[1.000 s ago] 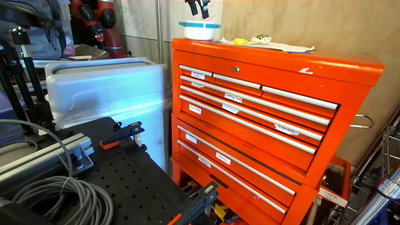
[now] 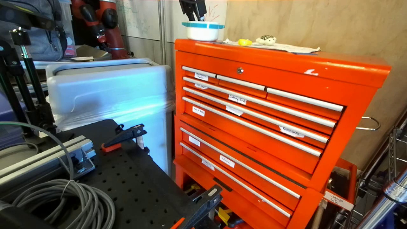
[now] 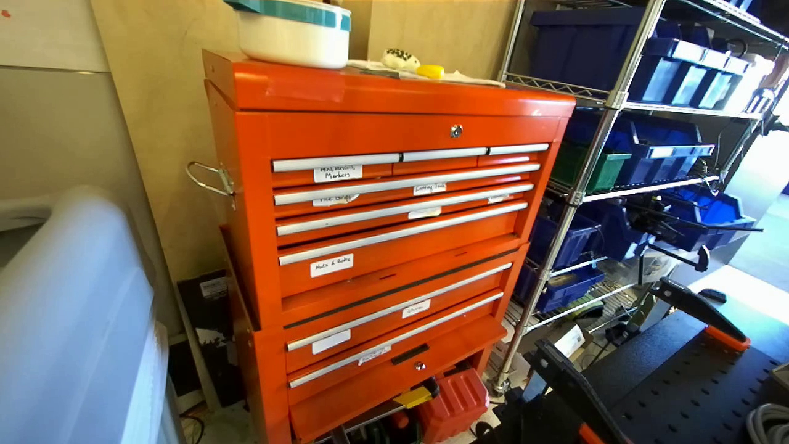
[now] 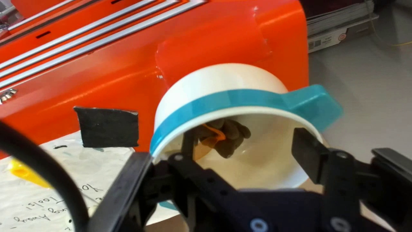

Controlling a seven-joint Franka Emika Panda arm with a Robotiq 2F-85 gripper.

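Observation:
A white pot with a teal rim band (image 2: 204,35) stands on the near corner of the red tool chest top (image 2: 290,53). My gripper (image 2: 196,19) points down at the pot's mouth, its tips at about rim height. In the wrist view, the gripper is open, with one finger on either side of the pot's opening. Inside the pot (image 4: 226,83) lies a dark brown lobed thing (image 4: 231,135) with an orange piece (image 4: 213,131), close to the left finger. Whether that finger touches it, I cannot tell.
Right of the pot, a yellow object (image 2: 244,42) and a white, dark-speckled object (image 2: 266,39) rest on a paper sheet (image 2: 295,48). The pot's teal handle (image 4: 314,106) juts toward the chest edge. Plywood wall (image 2: 305,23) rises behind.
My gripper has come down and slightly left in exterior view 1, from above the pot to its rim. The pot and the objects on the sheet have stayed put.

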